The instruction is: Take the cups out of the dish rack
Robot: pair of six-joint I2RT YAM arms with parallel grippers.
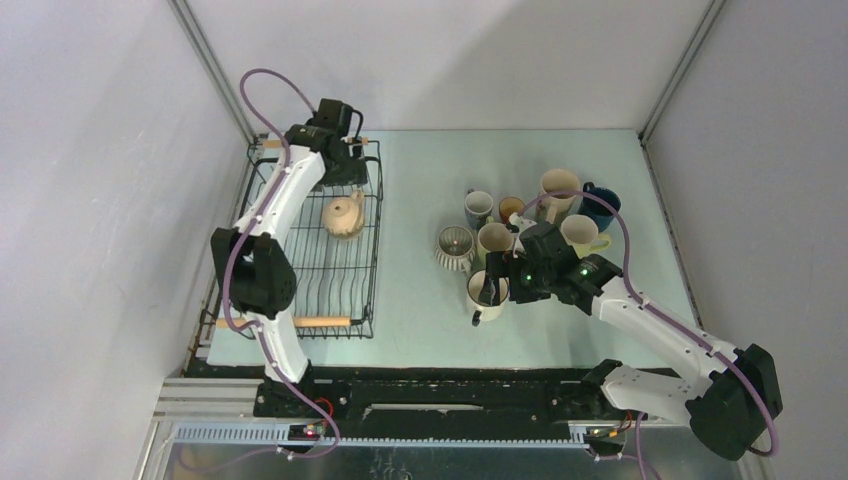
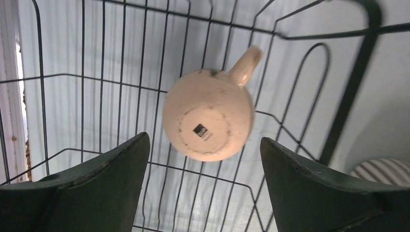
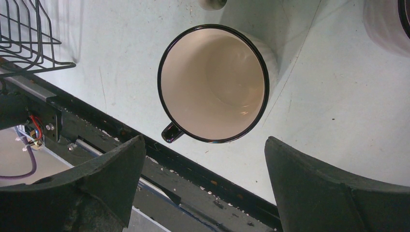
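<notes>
A beige round cup lies in the wire dish rack; in the left wrist view its base faces up at a tilt and its handle points to the upper right. My left gripper is just behind and above this cup, its fingers spread, nothing between them. Over on the table, my right gripper stands open above an upright cream mug with a black rim. That mug's open mouth shows ahead of the right fingers, clear of them.
Several cups stand grouped on the table, among them a striped cup, a grey cup, a small brown cup and a dark blue mug. Bare table lies between rack and cups.
</notes>
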